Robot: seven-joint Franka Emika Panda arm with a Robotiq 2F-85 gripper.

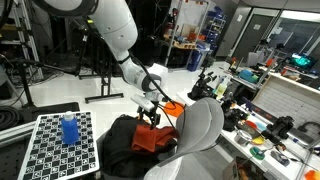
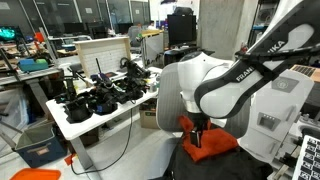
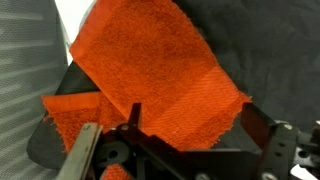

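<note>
An orange-red cloth [image 3: 165, 75] lies spread and partly folded on a black seat [image 1: 118, 140], which the chair's grey mesh back [image 1: 203, 125] borders. My gripper [image 1: 150, 118] hangs low over the cloth's upper part in exterior view 1. In the wrist view the open gripper has its fingers spread along the bottom edge, with cloth showing below and between them. Whether the fingertips touch the cloth, I cannot tell. Exterior view 2 has the cloth [image 2: 208, 142] beside and behind the gripper [image 2: 198, 132].
A blue bottle [image 1: 69, 128] stands on a black-and-white checkered board [image 1: 50, 155] left of the chair. Behind the chair, a white table [image 2: 95, 120] carries dark gear. An orange lid-like item [image 2: 37, 174] lies on the floor.
</note>
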